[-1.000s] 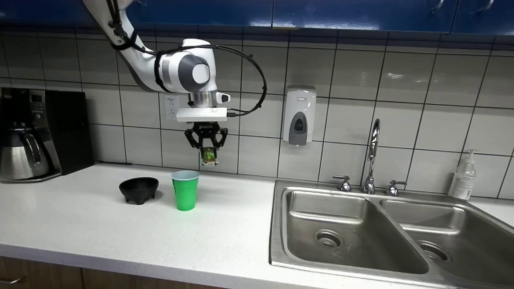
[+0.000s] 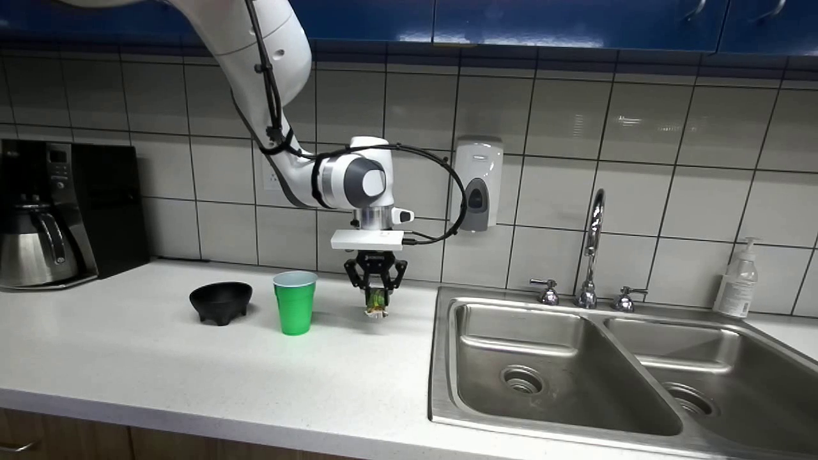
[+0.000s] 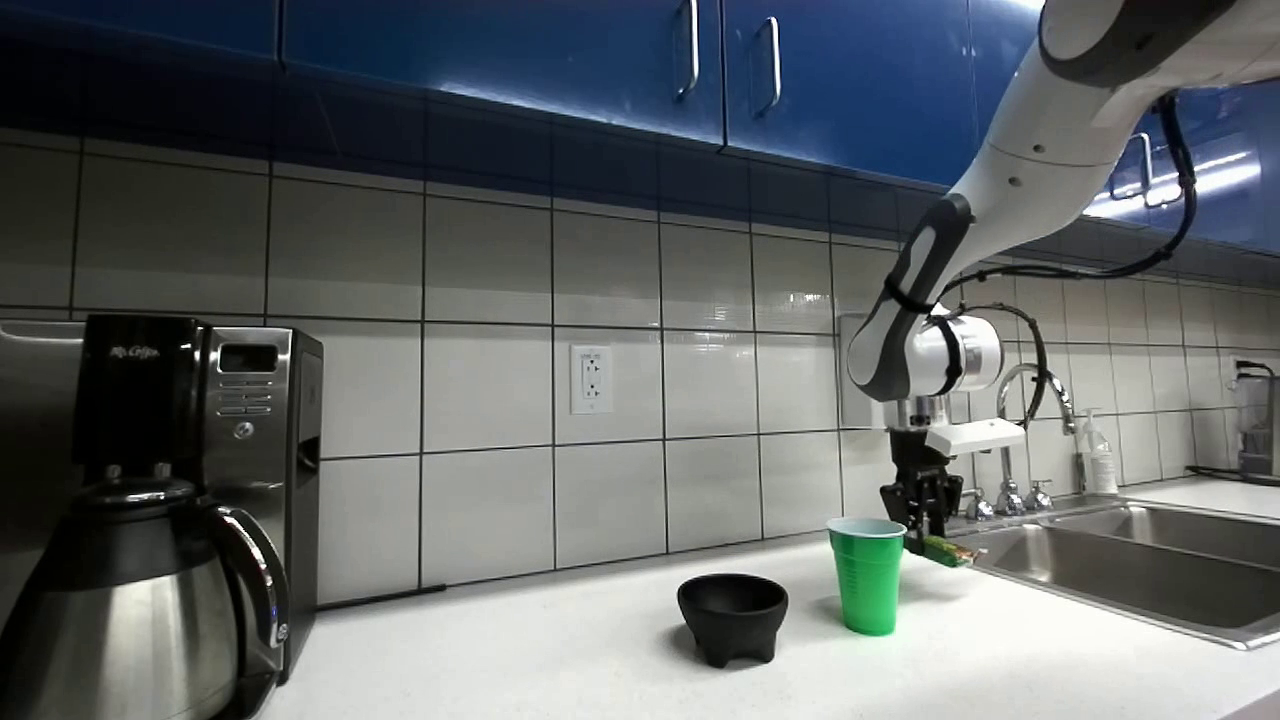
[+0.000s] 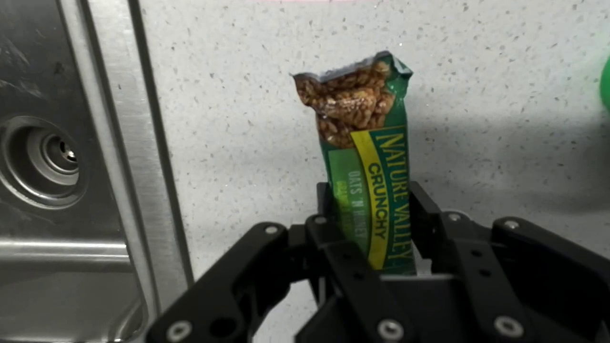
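Note:
A green Nature Valley granola bar packet (image 4: pixel 366 166) is pinched between the fingers of my gripper, its far end sticking out beyond them. In exterior view 1 the gripper (image 2: pixel 376 295) points straight down, low over the counter between the green cup and the sink, shut on the bar (image 2: pixel 376 303). Whether the bar touches the counter I cannot tell. To the gripper's left the green cup (image 2: pixel 295 306) stands upright. Left of that cup is a small black footed bowl (image 2: pixel 220 301), and it looks empty in exterior view 2.
The double steel sink (image 2: pixel 442 360) lies right of the gripper, with a faucet (image 2: pixel 592 245) behind it. A coffee maker (image 2: pixel 92 207) occupies the far left. The tiled wall is close behind; the counter's front (image 2: pixel 253 383) is clear.
My gripper has come down and to the right with the bar still in it, from above and behind the cup to low over the counter. Cup and bowl have not moved.

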